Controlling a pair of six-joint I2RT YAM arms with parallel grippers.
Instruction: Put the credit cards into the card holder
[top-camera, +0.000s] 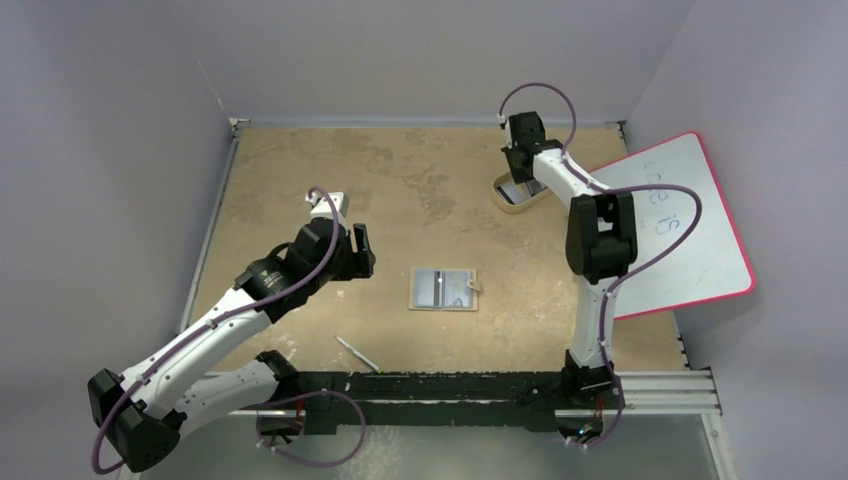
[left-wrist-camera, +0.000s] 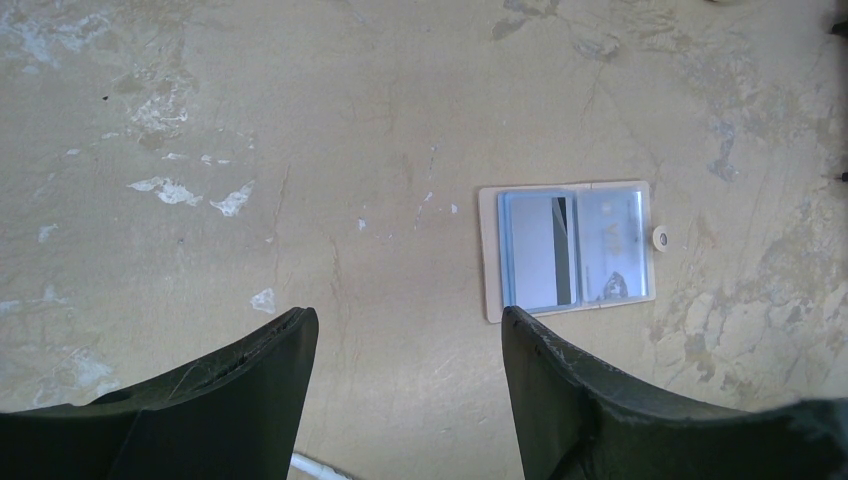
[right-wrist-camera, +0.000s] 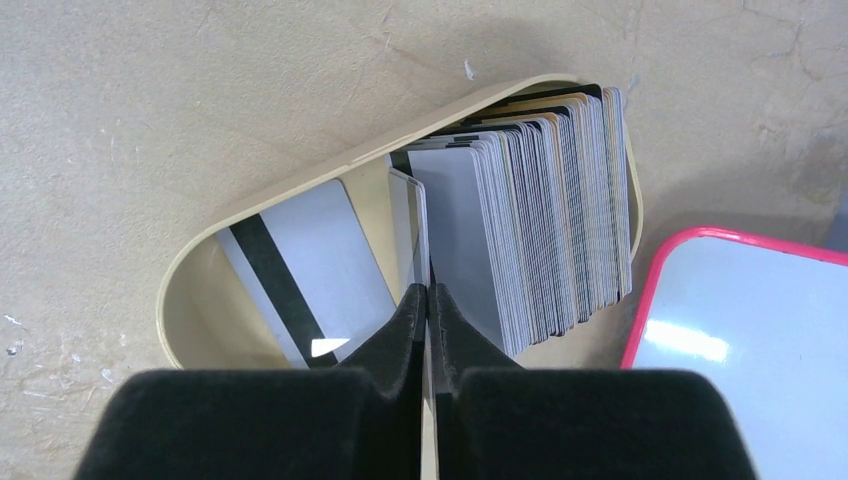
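Observation:
An oval beige box (right-wrist-camera: 190, 300) at the back right holds a stack of credit cards (right-wrist-camera: 530, 220) and a loose card (right-wrist-camera: 305, 260) with a black stripe. My right gripper is down at the box, shut, its tips at a thin upright card (right-wrist-camera: 408, 215) beside the stack; the view cannot show whether it is clamped. The card holder (left-wrist-camera: 625, 245), with clear sleeves, lies open on the table, front centre. My left gripper stands open above the table, left of the holder, nothing between its fingers.
A whiteboard (top-camera: 690, 240) with a red edge covers the right of the table, next to the box. A pen (top-camera: 357, 352) lies at the front edge. The left and middle of the table are mostly clear.

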